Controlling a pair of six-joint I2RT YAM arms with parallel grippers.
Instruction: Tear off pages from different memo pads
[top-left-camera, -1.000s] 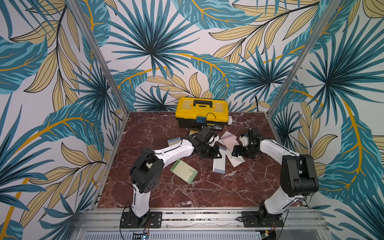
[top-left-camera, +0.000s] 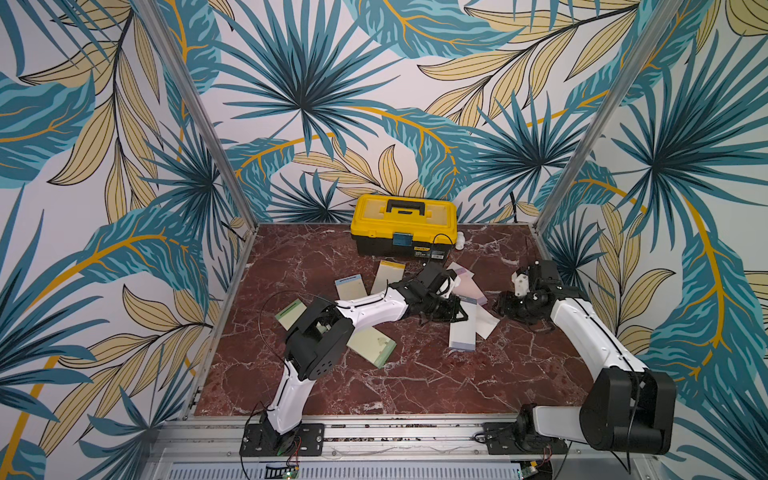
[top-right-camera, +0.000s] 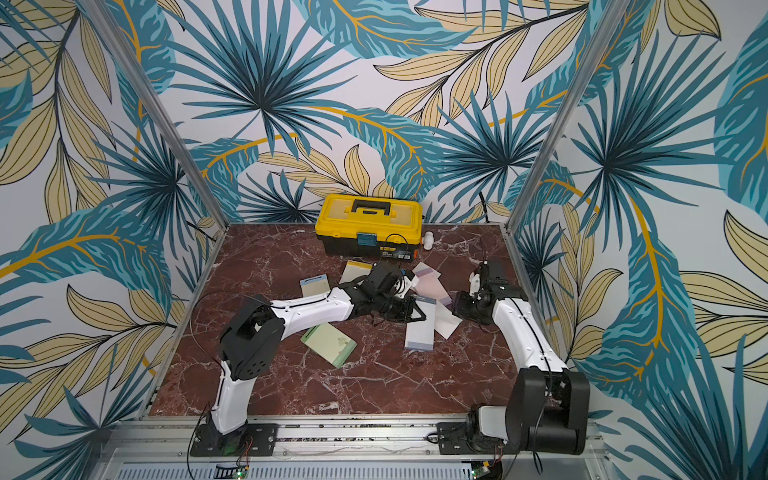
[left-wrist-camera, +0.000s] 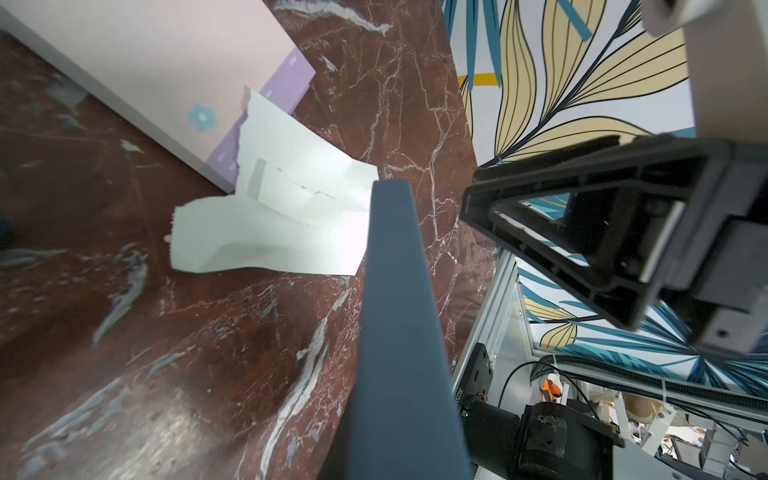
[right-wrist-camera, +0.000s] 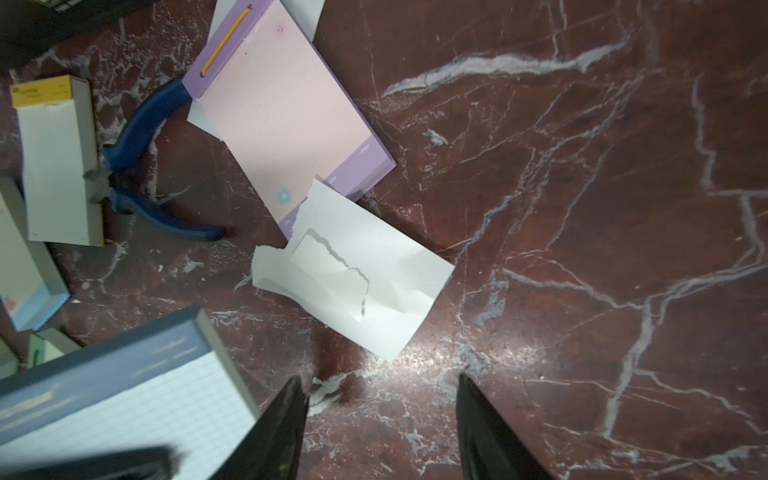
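My left gripper (top-left-camera: 448, 310) is shut on a white grid memo pad (top-right-camera: 420, 333) with a blue band, seen close up in the right wrist view (right-wrist-camera: 160, 432); in the left wrist view its blue-grey edge (left-wrist-camera: 404, 336) fills the middle. My right gripper is part open, right of that pad, with nothing between its fingers. Below it lie torn white sheets (right-wrist-camera: 392, 280) overlapping a pink pad (right-wrist-camera: 288, 120) with a purple band. A green pad (top-left-camera: 369, 349) lies left of centre.
A yellow toolbox (top-left-camera: 404, 216) stands at the back, a white bottle (top-right-camera: 428, 240) beside it. Blue pliers (right-wrist-camera: 172, 224) and several other pads (right-wrist-camera: 60, 160) lie among the papers. The front of the table is mostly bare.
My left gripper has moved right and slightly toward the front with the pad. My right gripper has moved right, away from the torn sheets, and its arm has swung outward.
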